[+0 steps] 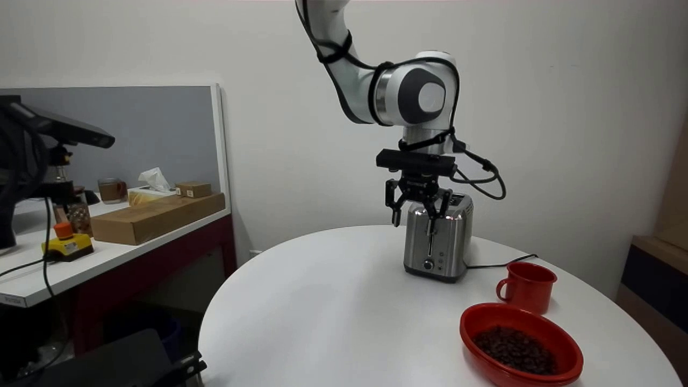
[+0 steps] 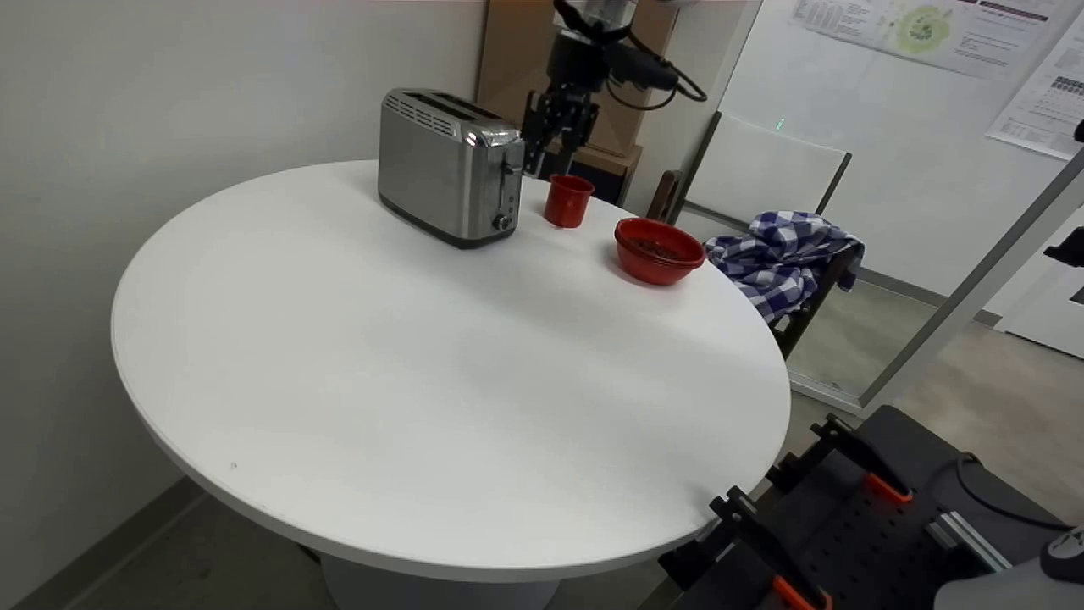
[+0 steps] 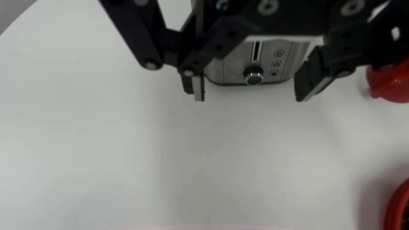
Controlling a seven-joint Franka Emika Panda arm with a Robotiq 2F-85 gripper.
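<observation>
A silver toaster stands upright on the round white table. Its front, with a knob and small round buttons, is partly covered by my gripper in the wrist view. The toaster's lever sits high in its slot. In front of the toaster's upper part, my gripper hangs with its fingers spread apart. Nothing is held between the two fingertips. No button light shows now.
To the toaster's right stand a red mug and a red bowl of dark beans. A power cord runs behind toward the mug. The table's left and front are clear, and a wall is close behind.
</observation>
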